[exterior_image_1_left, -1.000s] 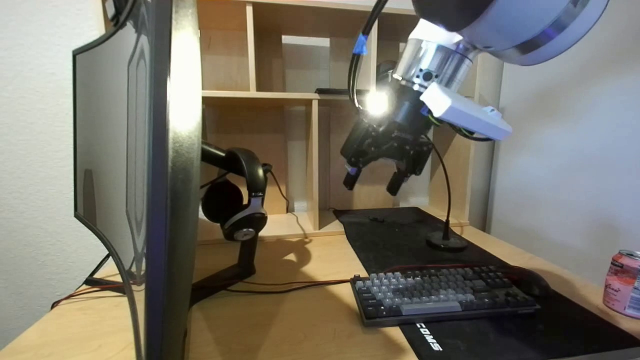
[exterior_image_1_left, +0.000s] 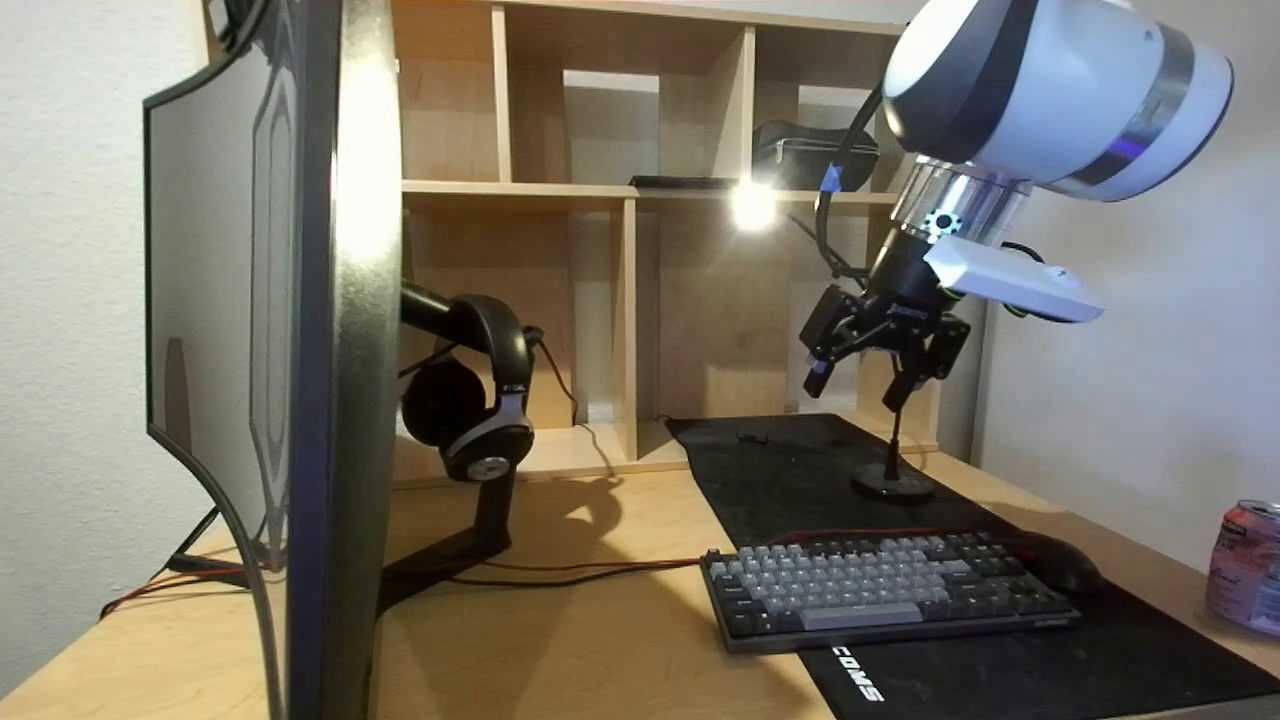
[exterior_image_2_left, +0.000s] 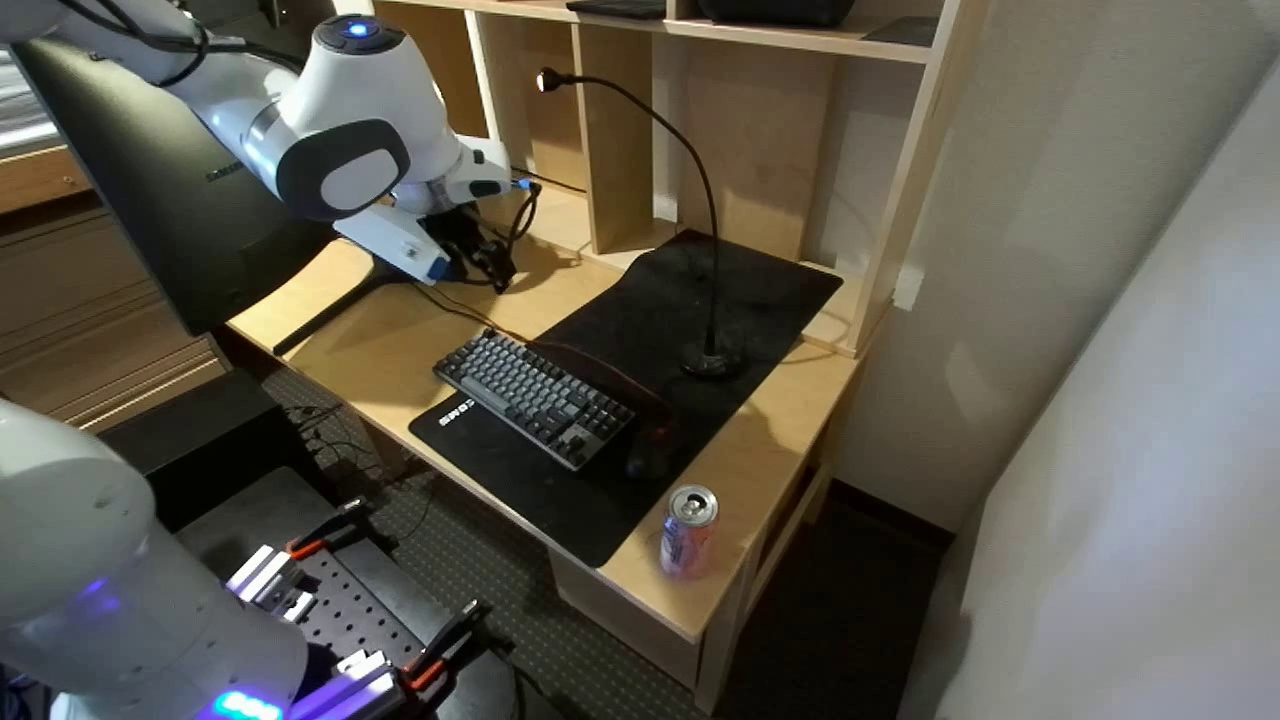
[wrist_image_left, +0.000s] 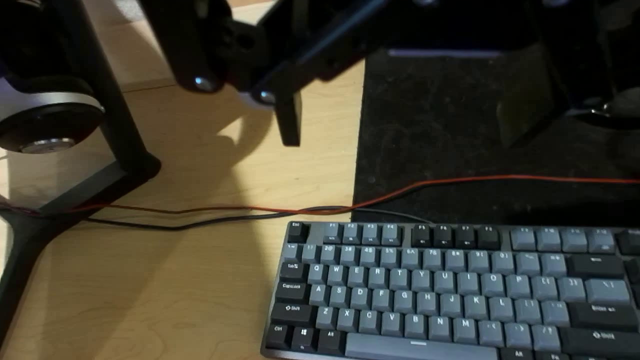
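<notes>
My gripper (exterior_image_1_left: 858, 386) hangs in the air near the left edge of the black desk mat (exterior_image_1_left: 768, 480), its two fingers spread and pointing down. Nothing is between them in the wrist view, where one of the fingers (wrist_image_left: 289, 123) shows over bare wood and the other over the mat. A grey and black keyboard (wrist_image_left: 420, 294) lies below and in front of the gripper, untouched. The desk lamp (exterior_image_2_left: 710, 216) stands on the mat, its head lit. At the desk's front right corner a pink can (exterior_image_2_left: 689, 534) stands upright.
A large monitor (exterior_image_1_left: 348, 360) fills the left side, with headphones (exterior_image_1_left: 486, 444) hung behind it. The mouse (exterior_image_1_left: 1062, 562) sits right of the keyboard. Cables (wrist_image_left: 240, 210) cross behind the keyboard. Wooden shelves (exterior_image_1_left: 624, 300) close off the back. Bare wood lies left of the mat.
In exterior view 1 the arm and gripper have shifted to the right and the fingertips sit a little lower. The fingers stay spread. Keyboard, lamp and can stand where they were.
</notes>
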